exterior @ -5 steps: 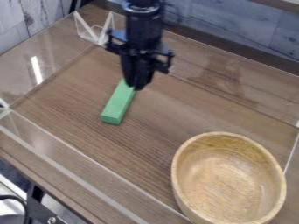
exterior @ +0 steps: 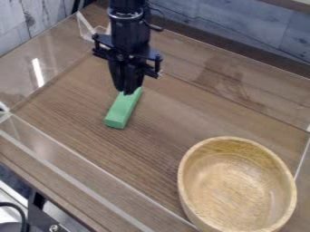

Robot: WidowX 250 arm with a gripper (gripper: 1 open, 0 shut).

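Note:
My black gripper [exterior: 126, 71] hangs in the upper middle of the camera view, above and just behind a long green block [exterior: 122, 108] that lies on the wooden table [exterior: 97, 159]. Its finger tips are small and dark in this view, and I cannot tell whether they are open or shut. A large, round tan bowl [exterior: 237, 188] stands at the lower right.
The table is mostly clear to the left and right of the block. Walls border it at the back and upper left, and some cables show at the lower left corner.
Over the last second the gripper has moved to the left, to above the green block's back end. It has shifted a little in the last second. The block and bowl have not moved.

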